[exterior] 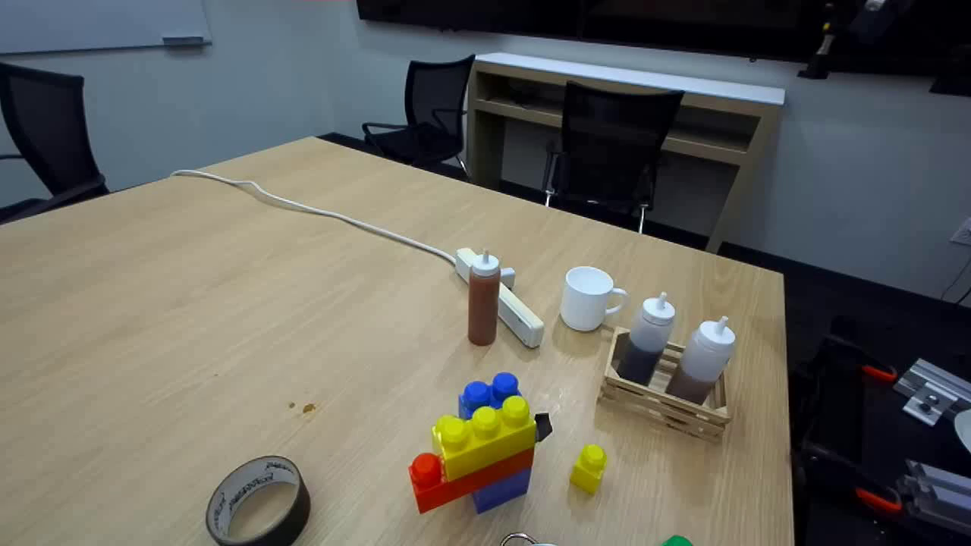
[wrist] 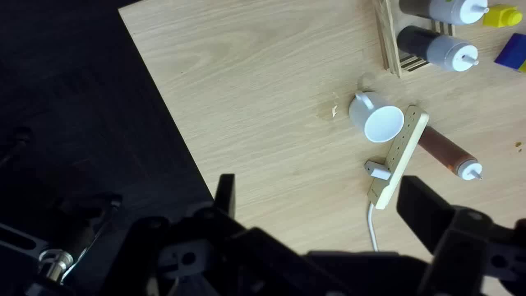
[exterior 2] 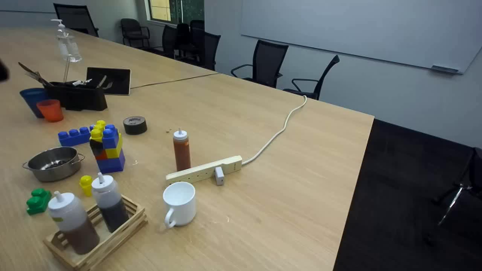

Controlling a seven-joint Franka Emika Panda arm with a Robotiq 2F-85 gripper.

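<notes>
My gripper is wide open above the table near its edge, with nothing between its black fingers. In the wrist view a white mug (wrist: 362, 118) stands ahead of it, close to a cream power strip (wrist: 402, 155) with a plug in it. Beside the strip a brown sauce bottle (wrist: 446, 150) stands upright. The wooden crate (exterior 2: 131, 226) holds two squeeze bottles, one with dark liquid (exterior 2: 113, 212) and one with brown liquid (exterior 2: 79, 230). Stacked coloured blocks (exterior: 482, 446) rise near a small yellow block (exterior: 589, 469).
A tape roll (exterior: 296, 509), a steel pot (exterior 2: 54, 169) and a green block (exterior 2: 38, 201) lie around the stack. Farther off are a black caddy (exterior 2: 83, 99), blue cup (exterior 2: 32, 101) and orange cup (exterior 2: 50, 111). The white cable (exterior: 337, 215) crosses otherwise clear table.
</notes>
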